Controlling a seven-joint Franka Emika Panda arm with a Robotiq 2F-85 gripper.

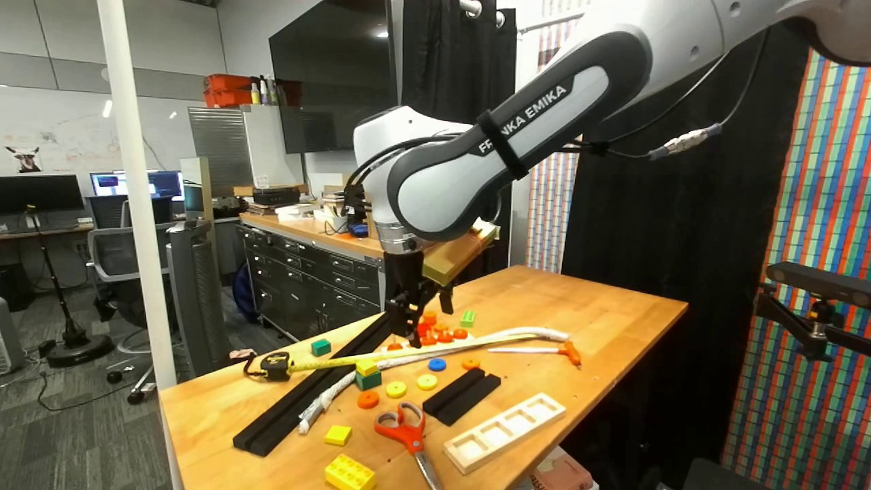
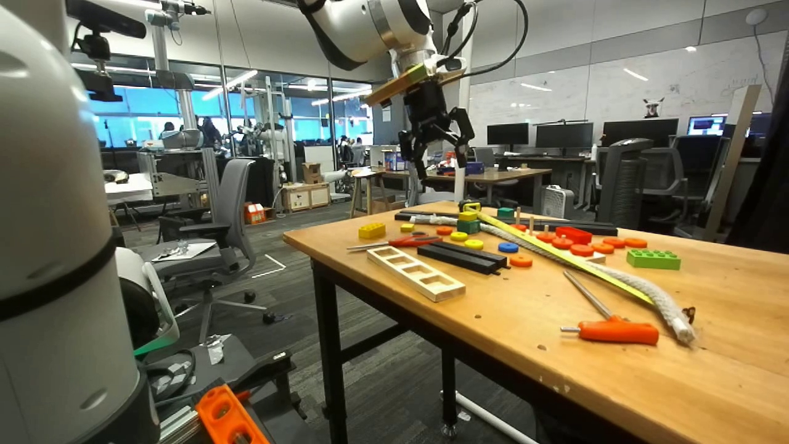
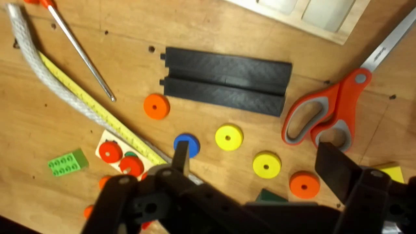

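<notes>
My gripper is open above the table, its two dark fingers wide apart and nothing held between them. In the wrist view, two yellow rings (image 3: 228, 137) and a blue ring (image 3: 187, 145) lie flat on the wood below it. Orange rings (image 3: 156, 106) rest nearby, one towards each side. A black grooved block (image 3: 226, 80) lies farther up that view, with orange-handled scissors (image 3: 347, 103) to its right. A peg board (image 3: 117, 148) carrying red pieces sits at lower left, partly hidden by the gripper.
A white rope (image 2: 651, 292) and a yellow tape measure blade (image 2: 562, 251) stretch across the table. An orange-handled screwdriver (image 2: 617, 332), a wooden tray with compartments (image 2: 414, 272), a green brick (image 2: 653, 259) and a long black rail (image 1: 286, 416) lie around. The far right tabletop in exterior view 1 is clear.
</notes>
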